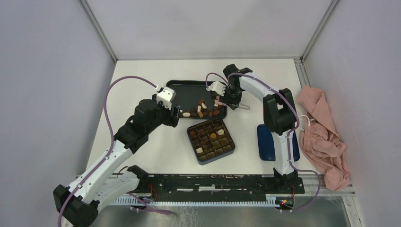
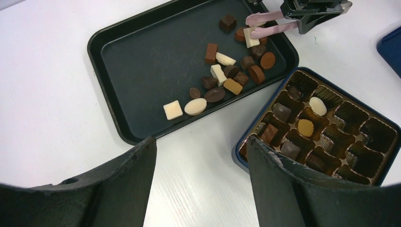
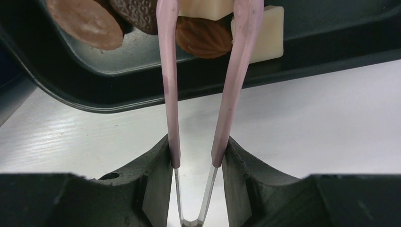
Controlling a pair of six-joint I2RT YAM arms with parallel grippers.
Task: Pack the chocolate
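Note:
A black tray holds loose chocolates in several shapes and colours. Below it sits the partly filled compartment box, with some cups empty. At the tray's right end my right gripper holds pink tongs, whose arms straddle a white chocolate; their tips are out of the right wrist view, so I cannot tell if they grip it. Beside it lie a brown shell-shaped piece and another white piece. My left gripper hangs part open left of the box, nothing visible between its fingers.
A blue tray lies at the right under the right arm, and pink cloth is heaped along the right edge. The white table is clear at the left and back.

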